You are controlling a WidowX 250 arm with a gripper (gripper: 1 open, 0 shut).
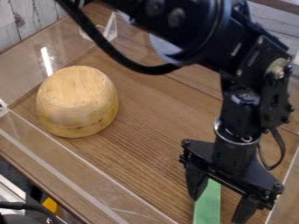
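Observation:
My black gripper (225,188) hangs low at the lower right, its fingers open over a green strip-like object (207,213) on the wooden surface. The fingers partly hide the green object; whether they touch it I cannot tell. A round tan wooden object (75,101) sits at the left, apart from the gripper.
The wooden work surface (140,140) is clear between the round object and my gripper. A transparent edge or wall runs along the left side. The arm and its cables cover much of the upper middle and right.

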